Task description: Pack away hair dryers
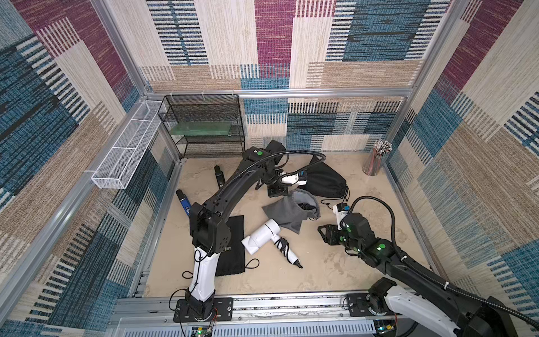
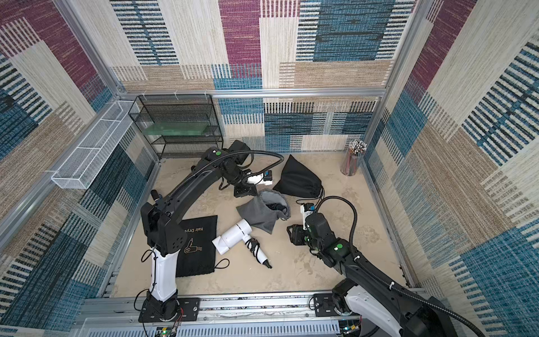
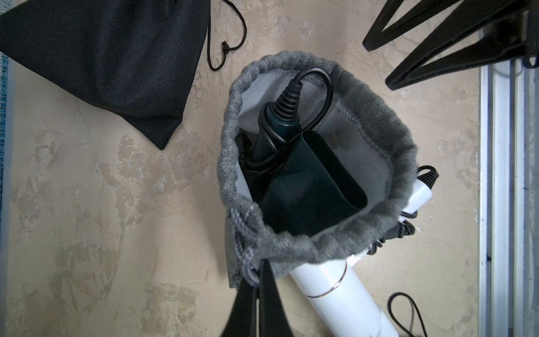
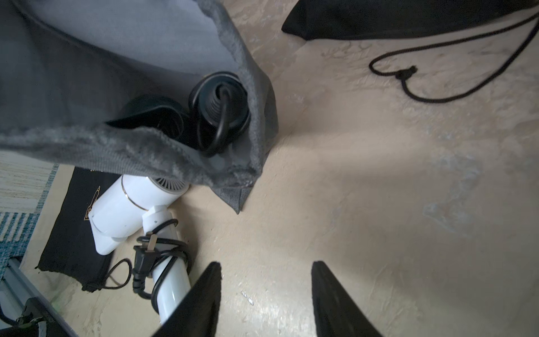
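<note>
The grey drawstring bag (image 3: 401, 157) stands open in the middle, a dark green hair dryer (image 3: 303, 196) with coiled cord inside it. My left gripper is shut at the bag's rim, on the knotted grey drawstring as far as shows. My right gripper stands open to the right of the bag, nothing between its fingers. A white hair dryer (image 1: 261, 236) with wrapped cord lies in front of the bag. Black bags lie at the back right (image 1: 320, 179) and front left (image 2: 196, 261).
A black wire rack (image 1: 202, 129) stands at the back left, a white wire basket (image 1: 123, 151) hangs on the left side, and a cup of sticks (image 1: 373, 163) is at the back right. Dark items (image 1: 219, 177) lie at the left. The front right of the table is clear.
</note>
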